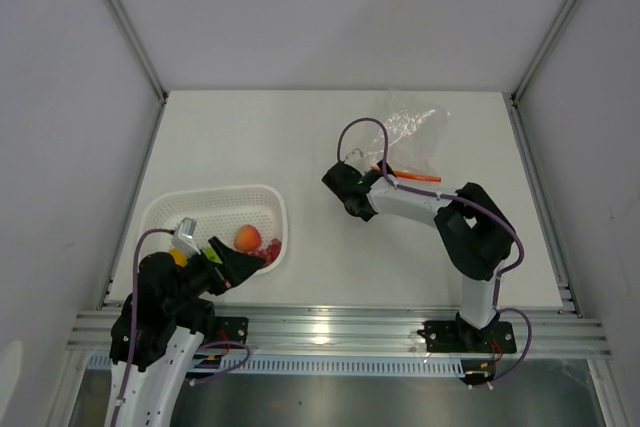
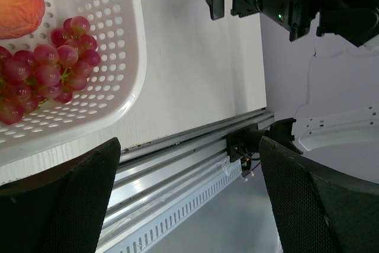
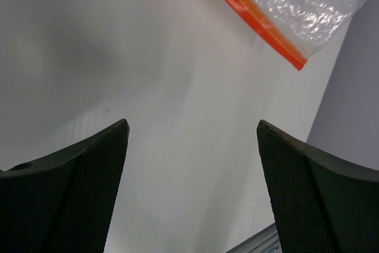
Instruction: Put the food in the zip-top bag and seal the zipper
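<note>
The clear zip top bag (image 1: 410,137) lies flat at the back right of the table, its orange zipper strip (image 3: 260,23) facing the front. My right gripper (image 1: 350,202) is over the table just to the front left of the bag, its fingers (image 3: 89,188) apart with only bare table between them. In a white basket (image 1: 215,209) at the left are an orange round fruit (image 1: 248,238) and red grapes (image 2: 53,66). My left gripper (image 1: 250,265) hangs at the basket's front right edge, fingers open and empty; its arm hides part of the basket.
Bare white table (image 1: 320,267) lies between the basket and the bag. A metal rail (image 1: 320,322) runs along the front edge, and walls close in the back and both sides.
</note>
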